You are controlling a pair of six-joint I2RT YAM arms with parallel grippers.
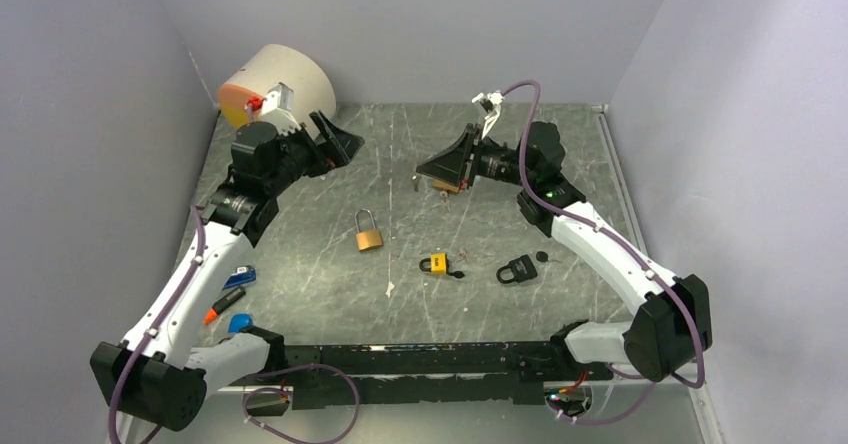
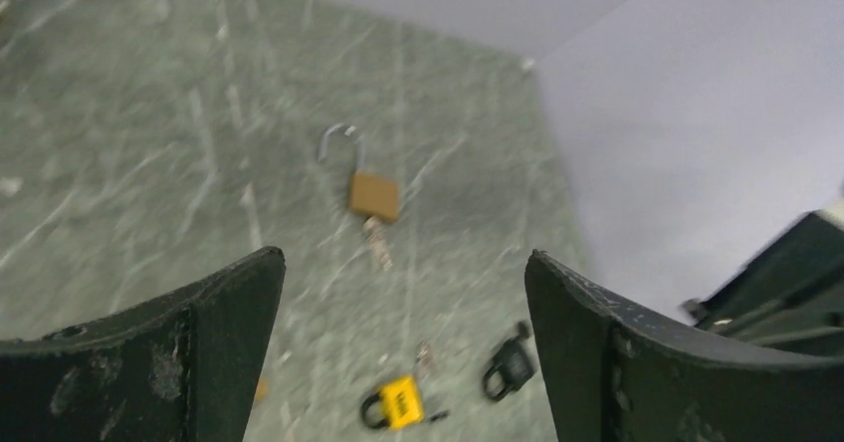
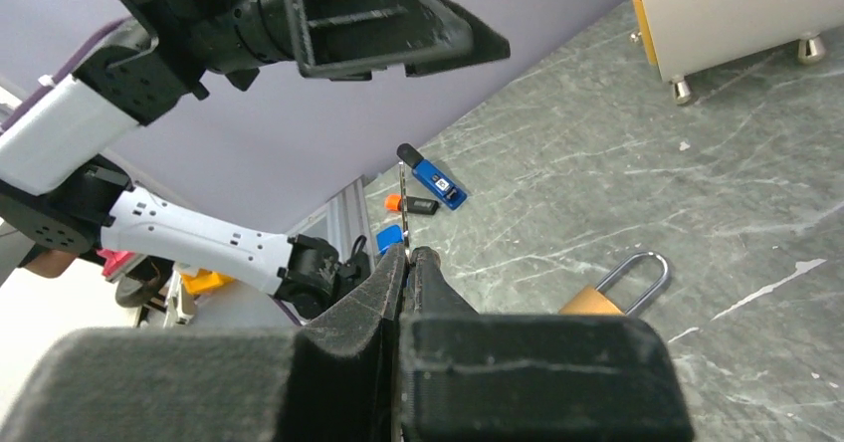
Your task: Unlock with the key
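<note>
My right gripper is shut, a thin silver key standing out edge-on from between its fingertips. My left gripper is raised to the left, open and empty. Below lie several padlocks: a brass one, another brass one partly under the right gripper in the top view, a yellow one and a black one. Loose keys lie near the yellow and brass locks.
A white cylinder with an orange-yellow face stands at the back left. Blue and orange-black items lie at the left edge. The floor's middle is fairly clear, with grey walls around it.
</note>
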